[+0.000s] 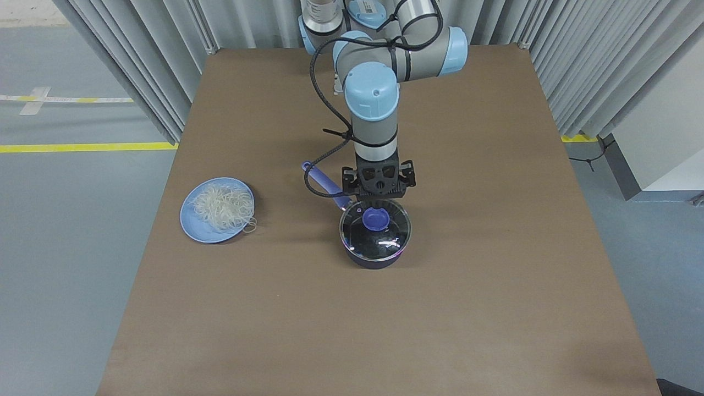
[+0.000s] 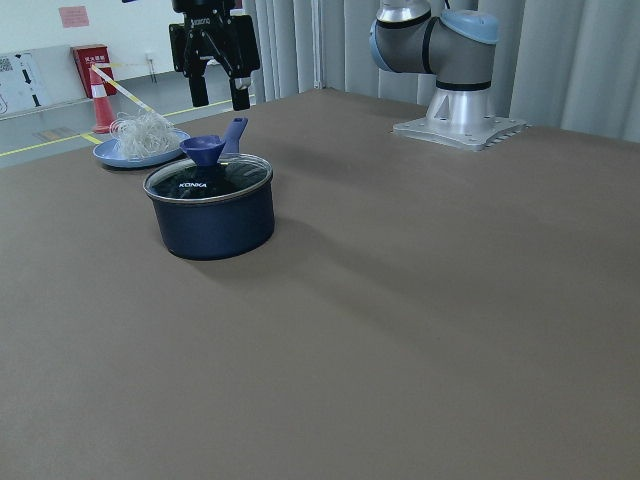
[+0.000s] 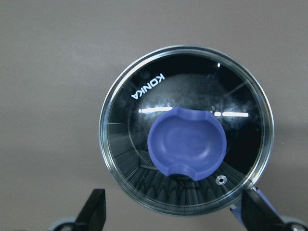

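Observation:
A dark saucepan (image 2: 215, 225) with a glass lid stands on the table, its blue handle (image 1: 323, 179) pointing back-left. The lid's blue knob (image 3: 186, 142) is near the centre of the wrist view, with KONKA printed beside it. My gripper (image 2: 219, 90) hangs open above the pot, slightly behind and over the knob, its two fingers apart with nothing between them. In the front view the gripper body partly hides the handle's junction and the back of the lid.
A blue plate (image 1: 191, 224) with pale noodle-like strands lies to the left of the pot. The table (image 1: 495, 277) is otherwise clear in front and to the right. Curtains stand behind the table.

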